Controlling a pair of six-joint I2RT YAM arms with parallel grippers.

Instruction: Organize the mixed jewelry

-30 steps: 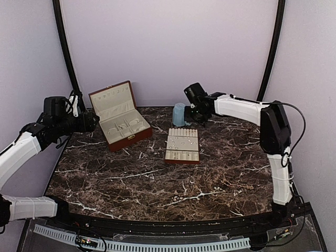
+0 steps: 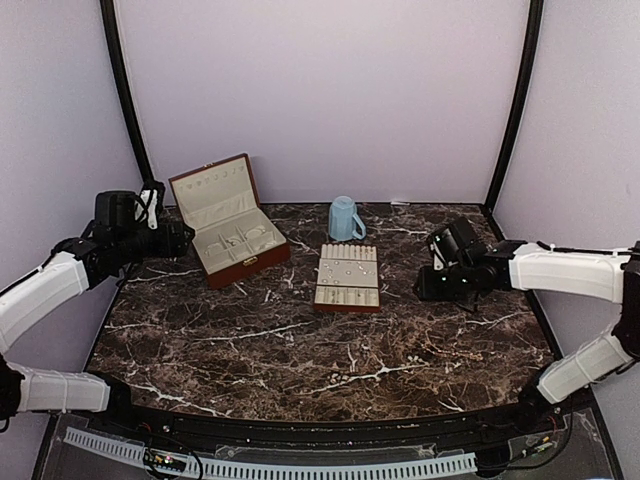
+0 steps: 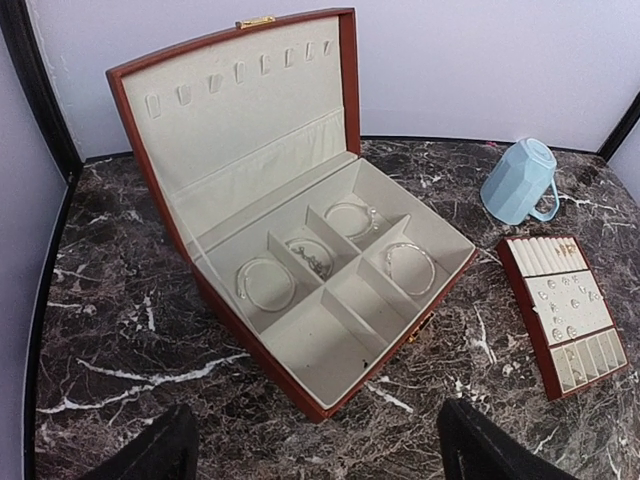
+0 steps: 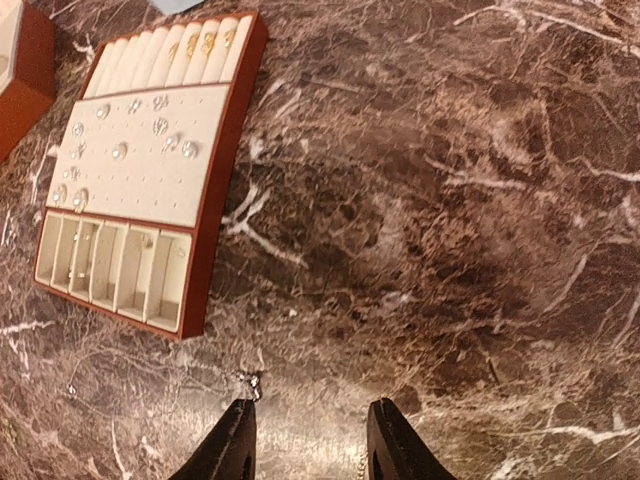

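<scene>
The open jewelry box stands at the left; bracelets lie in several of its compartments, while the front ones look mostly bare. Right of it is the jewelry tray, with gold rings in its rolls, earrings on its pad and small pieces in some slots. Loose small pieces and a thin gold chain lie on the front tabletop. Beside the box, my left gripper is open and empty. My right gripper hovers open right of the tray, nothing between its fingers.
A light blue mug stands behind the tray. One small silver piece lies on the marble near the tray's front corner. The dark marble table is open at front left and along the right.
From beside the mug, my right gripper has moved right and toward the front, over the tabletop right of the tray. The left arm has shifted only slightly; box, tray and mug have stayed put.
</scene>
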